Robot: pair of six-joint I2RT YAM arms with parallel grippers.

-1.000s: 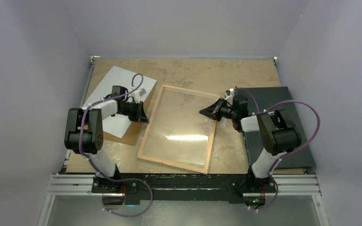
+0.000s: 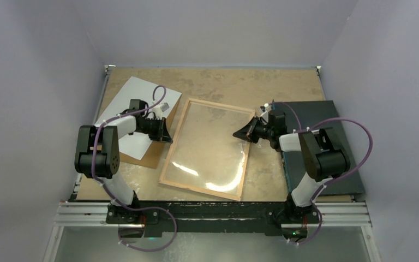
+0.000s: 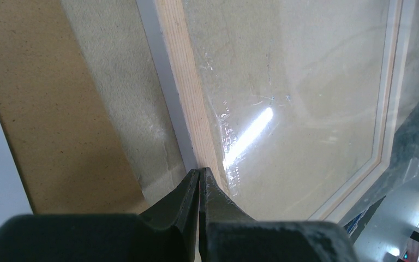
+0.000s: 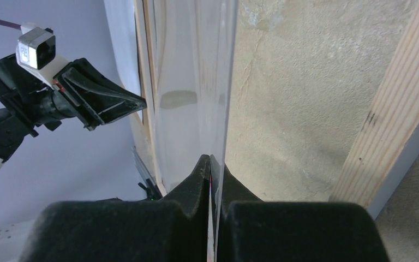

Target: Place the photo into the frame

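Note:
A light wooden frame [image 2: 174,127] lies slightly turned in the middle of the table. A clear sheet [image 2: 210,147] covers its opening, showing bright glare near the front. In the right wrist view, the edge of this clear sheet [image 4: 222,93] runs up bent from between the fingers of my right gripper, which is shut on it over the frame's right side. My left gripper is shut at the outer edge of the frame's left rail [image 3: 188,93], with nothing visible between its fingers. I cannot make out any picture.
On the left, a white sheet [image 2: 135,93] lies on a brown board [image 2: 155,153], partly under the left arm. A large dark panel [image 2: 327,147] occupies the right side, partly beneath the right arm. Bare table [image 2: 223,82] shows behind the frame.
My right gripper has shifted slightly rightward. Glare on the clear sheet has gone from one band to two patches nearer the front, as its bend differs. The left gripper and frame look unmoved.

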